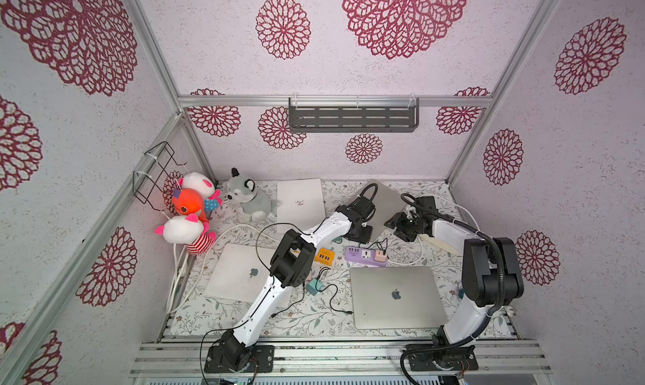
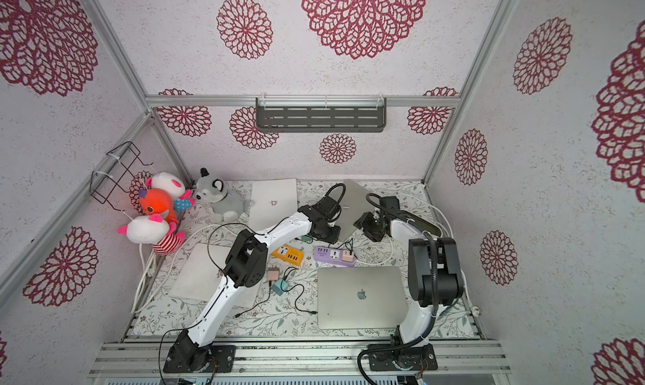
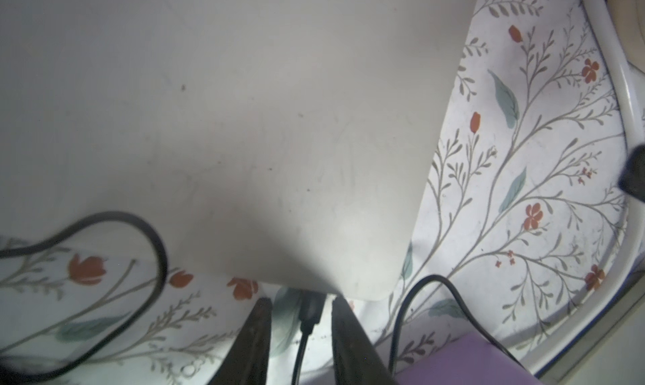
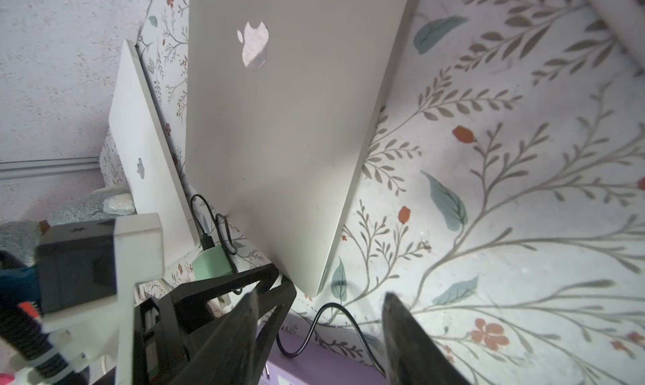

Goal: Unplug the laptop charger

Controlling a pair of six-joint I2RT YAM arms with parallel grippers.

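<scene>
A grey laptop (image 3: 268,150) lies at a slant at the back of the table. In the left wrist view, a black charger plug (image 3: 311,306) meets its front edge near the corner, its thin cable running down from it. My left gripper is part open, one finger to each side of this plug, with gaps showing. In the right wrist view my right gripper is open over the corner of the same laptop, empty, a black cable (image 4: 334,309) passing behind its gap. The lavender power strip (image 1: 364,255) sits just in front.
A pinkish charger (image 1: 380,256) is plugged into the strip. Further laptops lie front right (image 1: 399,297), left (image 1: 242,272) and back left (image 1: 300,205). An orange strip (image 1: 324,256) and loose cables lie near the left arm. Plush toys (image 1: 195,203) crowd the left side.
</scene>
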